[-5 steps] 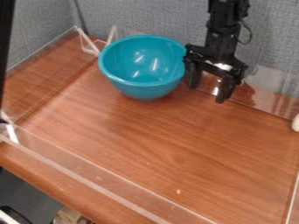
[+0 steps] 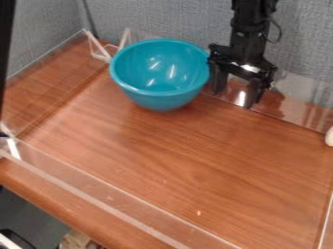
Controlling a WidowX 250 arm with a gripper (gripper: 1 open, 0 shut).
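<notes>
A turquoise bowl (image 2: 159,75) sits upright on the wooden table at the back left. Just right of it, the black arm comes down to its gripper (image 2: 235,93), whose two dark fingers hang low near the bowl's right side and look apart. Nothing can be clearly seen between them.
The wooden table (image 2: 169,175) is bare across its middle and front. A clear plastic border runs round its edges, with white strips at the back left. A small white object (image 2: 328,135) is cut off at the right edge. Grey padded walls stand behind.
The gripper has shifted very slightly upward at the same spot beside the bowl. The bowl has not moved.
</notes>
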